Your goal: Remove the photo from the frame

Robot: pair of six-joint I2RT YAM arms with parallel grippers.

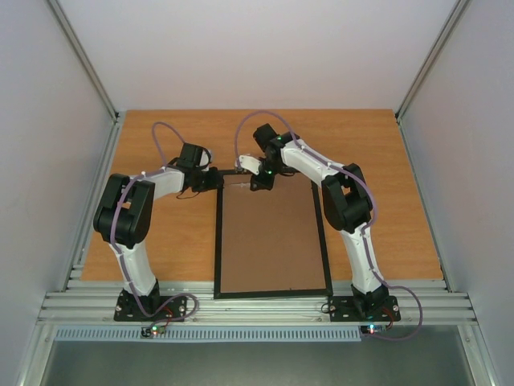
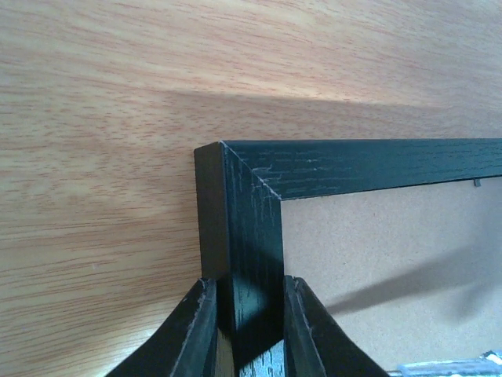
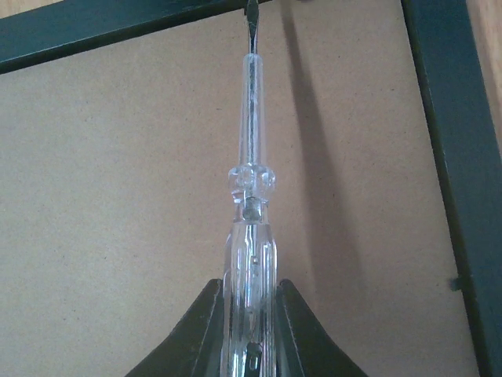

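Observation:
The black photo frame [image 1: 324, 249] lies back-up on the table, its brown backing board [image 1: 271, 241] showing. My left gripper is shut on the frame's side bar [image 2: 252, 236] near a corner. My right gripper is shut on a clear screwdriver [image 3: 251, 188], whose metal tip meets the inner edge of a frame bar [image 3: 118, 25]. A small metal tab [image 2: 477, 182] shows on the inner edge in the left wrist view. The photo itself is hidden.
Bare wooden table [image 1: 393, 209] surrounds the frame on the left, right and back. The frame's front edge lies at the table's front rail. Pale walls enclose the workspace at back and sides.

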